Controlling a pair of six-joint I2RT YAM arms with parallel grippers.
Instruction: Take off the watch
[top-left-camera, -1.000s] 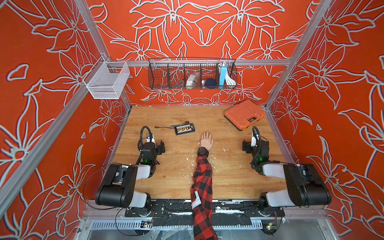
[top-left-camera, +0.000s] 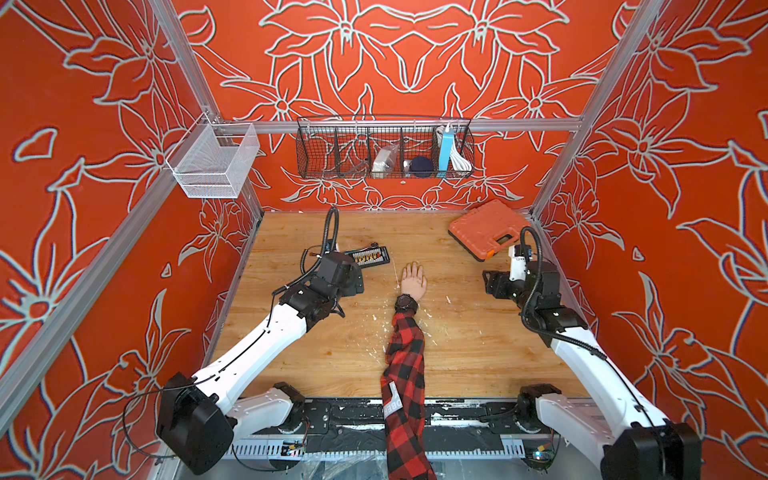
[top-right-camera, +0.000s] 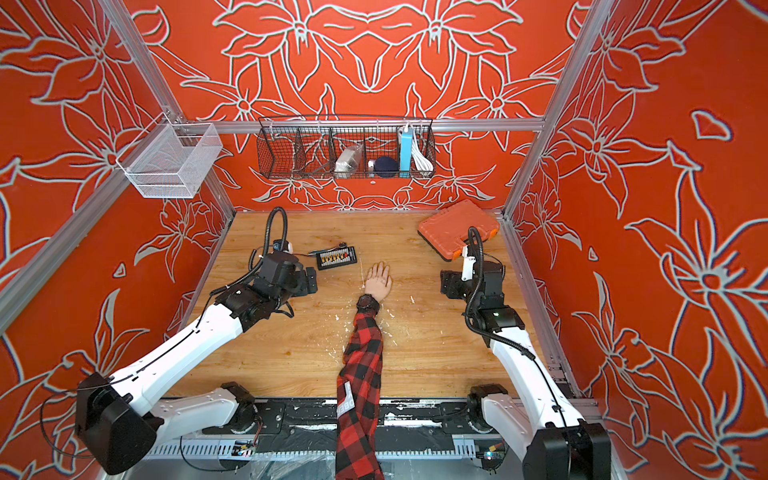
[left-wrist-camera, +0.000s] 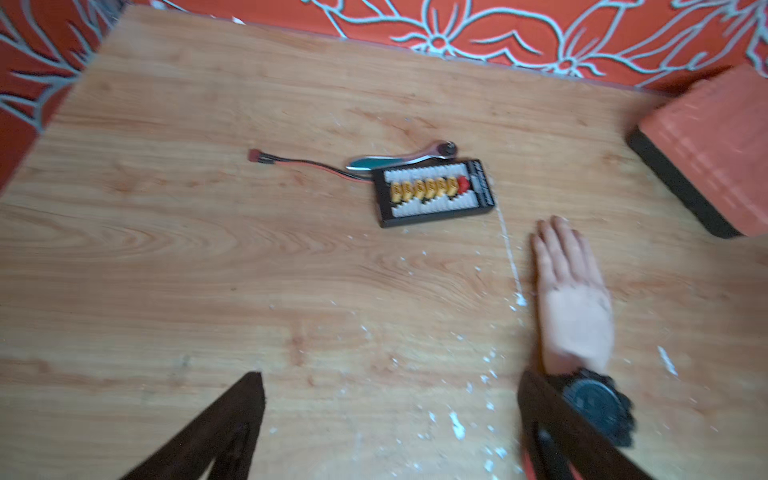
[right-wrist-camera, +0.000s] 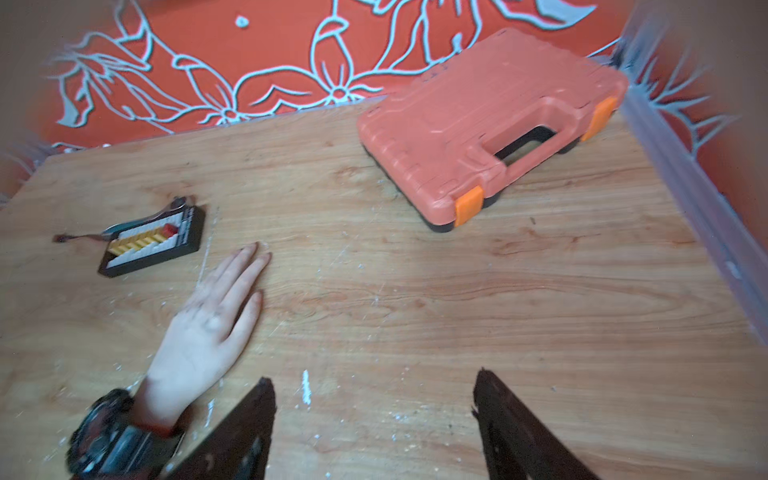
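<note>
A dark watch (top-left-camera: 406, 304) is strapped round the wrist of an arm lying palm down on the table, the hand (top-left-camera: 413, 284) pointing away. In the left wrist view the round face of the watch (left-wrist-camera: 593, 404) shows just right of one finger. My left gripper is open, with bare table between its fingers, over the area left of the hand. To the right of the hand, my right gripper has its fingers well apart and nothing between them. The right wrist view shows the watch (right-wrist-camera: 104, 432) at lower left, partly cut by the frame.
A black connector board (left-wrist-camera: 436, 192) with a ratchet lies left of the fingertips. An orange case (right-wrist-camera: 480, 128) occupies the back right. The sleeved forearm (top-left-camera: 405, 360) reaches in from the front edge. Table between hand and right gripper is clear.
Both arms have stretched forward over the table. The left gripper has come right, toward the hand; the right has moved slightly. The hand and watch have stayed put.
</note>
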